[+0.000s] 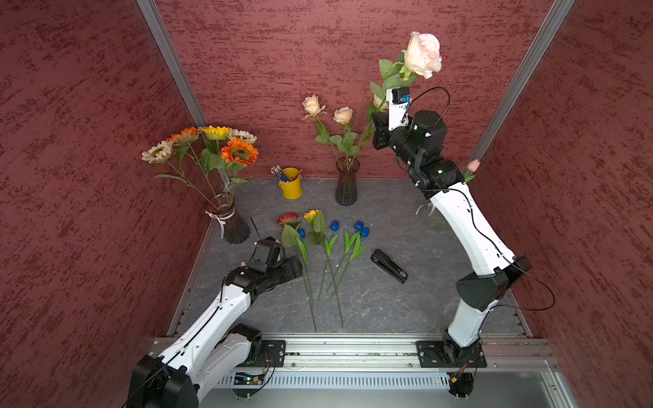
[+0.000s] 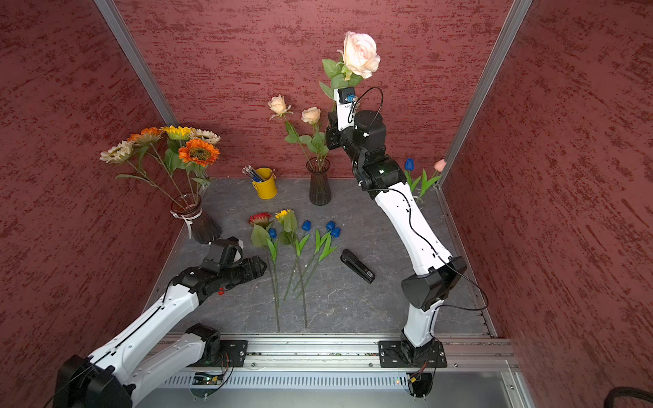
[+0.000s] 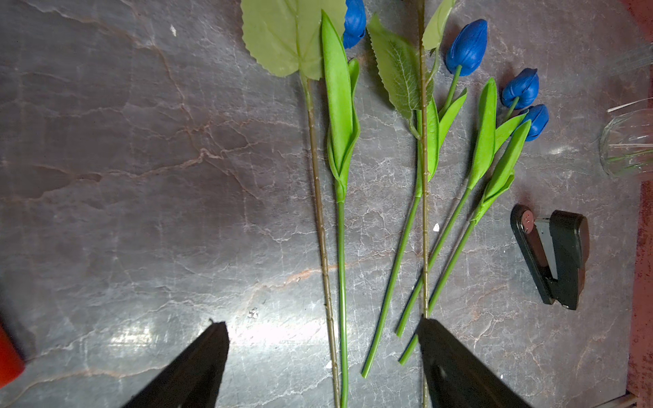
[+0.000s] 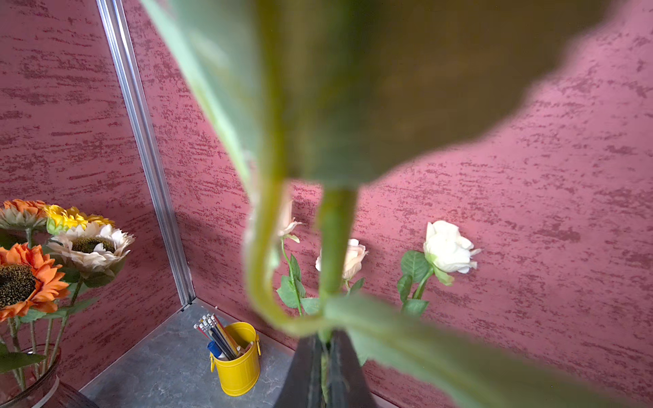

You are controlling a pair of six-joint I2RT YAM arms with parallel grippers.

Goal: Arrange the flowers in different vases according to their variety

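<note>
High above the back of the table, my right gripper is shut on the thin green stem of a large pink rose (image 1: 423, 54); its lower stem is hidden by the arm. Other pale roses (image 1: 343, 115) stand in the dark back vase (image 1: 346, 187). Sunflowers and daisies (image 1: 239, 152) fill the dark vase with a white ribbon (image 1: 234, 225) at left. A blue tulip (image 2: 408, 164) and a pink tulip (image 2: 440, 165) rise at the right, partly behind my right arm. My left gripper hovers open over stems of a red flower (image 1: 289, 218), a yellow flower (image 1: 311, 215) and blue tulips (image 3: 468, 46).
A yellow bucket of pens (image 1: 291, 185) stands between the dark vases. A black stapler (image 1: 389, 266) lies right of the loose flowers. In the left wrist view, a clear glass (image 3: 629, 146) shows at the right edge. Bare table surrounds the stapler.
</note>
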